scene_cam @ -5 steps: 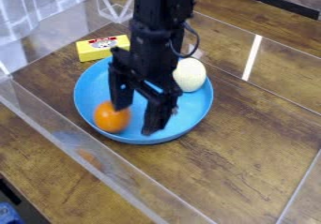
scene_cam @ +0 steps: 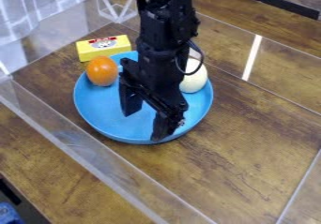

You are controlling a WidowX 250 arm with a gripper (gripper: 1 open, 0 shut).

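My black gripper (scene_cam: 148,106) hangs open over the middle of a blue plate (scene_cam: 100,108), fingers low near its surface, nothing seen between them. An orange fruit (scene_cam: 101,71) rests at the plate's upper left, left of the gripper. A white round object (scene_cam: 193,81) sits at the upper right of the plate, partly behind the gripper.
A yellow box (scene_cam: 97,47) lies beyond the plate at the upper left. The wooden table (scene_cam: 251,143) is bare to the right and front. Clear plastic-looking strips run along the left side.
The orange fruit has moved from the plate's front left toward the back left. The gripper has shifted slightly, still over the plate.
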